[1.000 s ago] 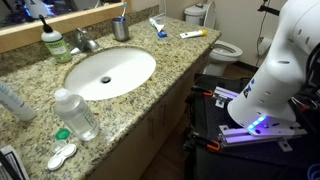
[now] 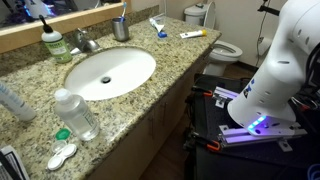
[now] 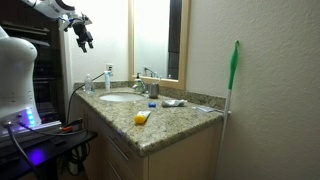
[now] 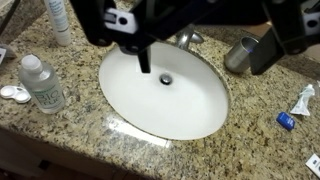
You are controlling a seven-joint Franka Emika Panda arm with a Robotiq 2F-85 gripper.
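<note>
My gripper hangs above the counter and sink, its two dark fingers well apart with nothing between them. In the second exterior view the gripper (image 3: 86, 43) is high up at the left, clear of everything on the counter. Below it lies the empty white oval sink (image 4: 165, 100). A clear bottle (image 2: 76, 114) stands upright at the sink's near left. Beside it rests a white contact lens case (image 2: 62, 155) with a green lid. The metal cup (image 4: 241, 55) stands behind the sink, right of the faucet (image 4: 188, 38).
A green-labelled soap bottle (image 2: 54, 42) is near the mirror, and a white bottle (image 2: 14, 102) stands at the left edge. Farther along the granite are a blue item (image 4: 286, 121) and a yellow-tipped tube (image 2: 192, 34). The counter front right of the sink is bare.
</note>
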